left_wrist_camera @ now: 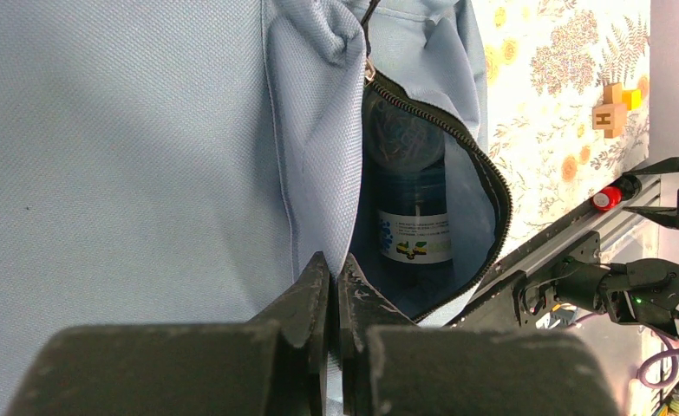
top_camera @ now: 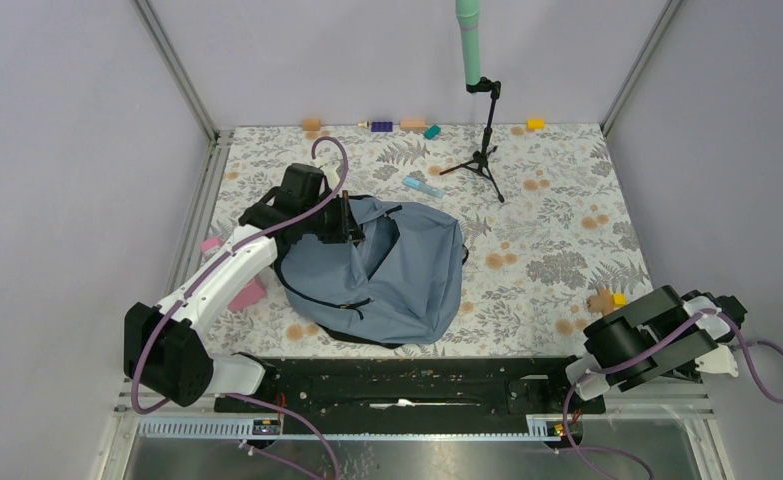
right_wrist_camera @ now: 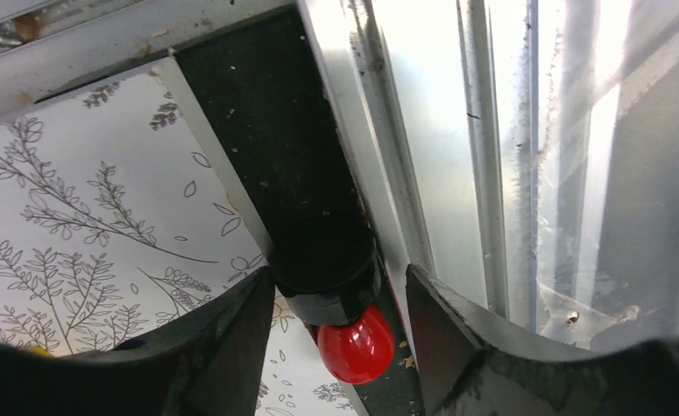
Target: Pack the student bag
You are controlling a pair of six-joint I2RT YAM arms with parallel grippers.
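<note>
The blue-grey bag [top_camera: 417,280] lies on the table with its zip pocket open; inside, in the left wrist view, is a dark bottle with a white label [left_wrist_camera: 412,236]. My left gripper is shut at the pocket's fold, with fabric at its fingertips. My right gripper is part open at the table's right edge, its fingers either side of a small black cylinder [right_wrist_camera: 323,260] with a red ball-shaped part [right_wrist_camera: 355,347]; contact is unclear.
A light blue item [top_camera: 422,186] lies behind the bag. A black tripod [top_camera: 482,160] stands at the back. Wooden and yellow blocks [top_camera: 599,303] lie near the right. The middle right of the table is clear. Metal rails border the table.
</note>
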